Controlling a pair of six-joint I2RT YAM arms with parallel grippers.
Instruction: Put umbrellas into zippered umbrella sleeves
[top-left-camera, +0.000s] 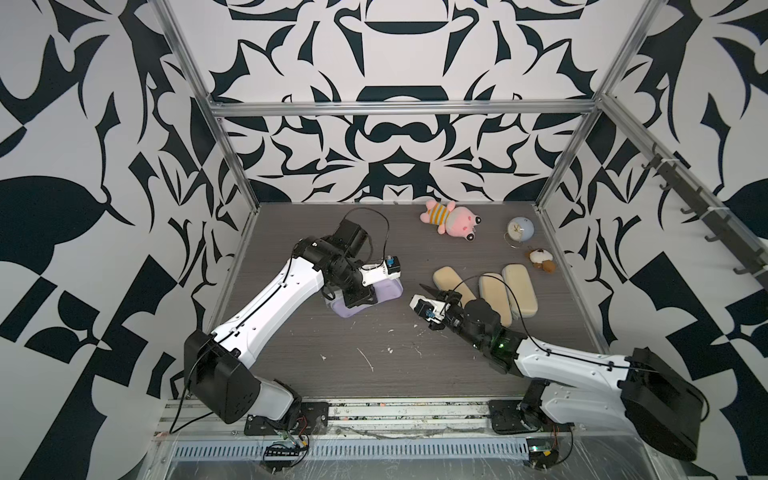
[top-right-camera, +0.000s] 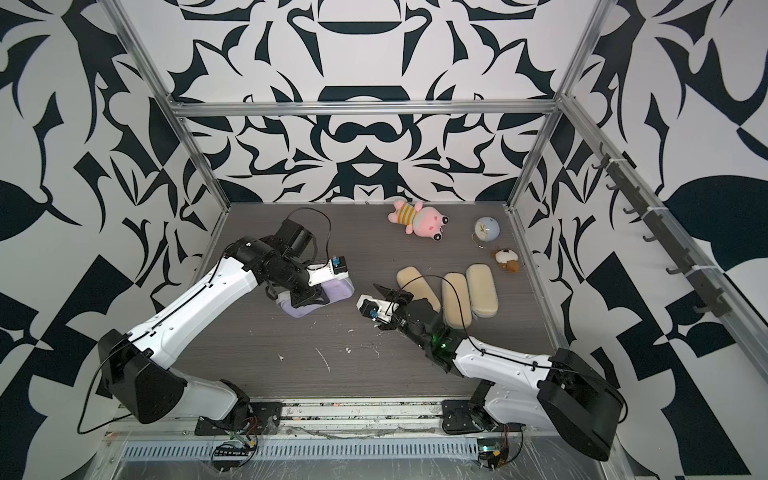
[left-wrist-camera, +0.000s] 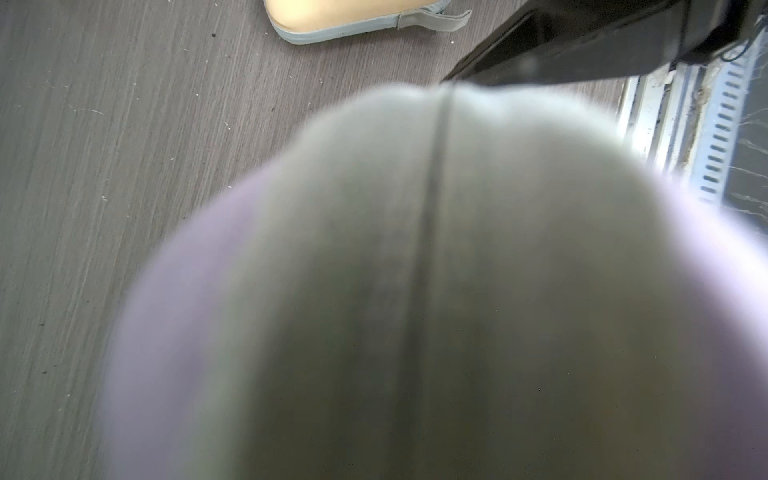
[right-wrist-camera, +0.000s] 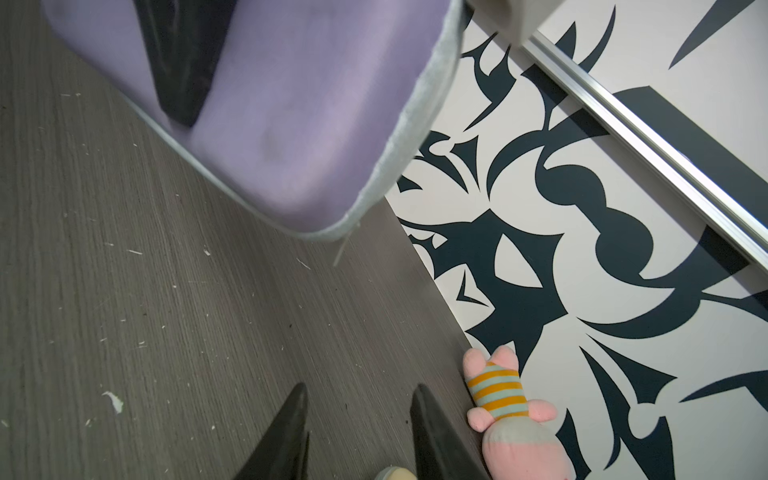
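Observation:
A lilac zippered sleeve (top-left-camera: 388, 292) with pale zipper trim is held by my left gripper (top-left-camera: 361, 293), which is shut on it. The sleeve fills much of the left wrist view, blurred, and shows at the top of the right wrist view (right-wrist-camera: 304, 120), with a dark finger against it. My right gripper stands to the right of the sleeve, apart from it, its fingers open with nothing between them. Three beige cases (top-right-camera: 482, 289) lie on the table at the right; no umbrella can be clearly told.
A pink striped plush (top-left-camera: 452, 220), a round pale blue object (top-left-camera: 520, 229) and a small brown-white toy (top-left-camera: 541, 259) lie at the back right. The front middle and left of the dark table (top-left-camera: 320, 360) are bare apart from scraps.

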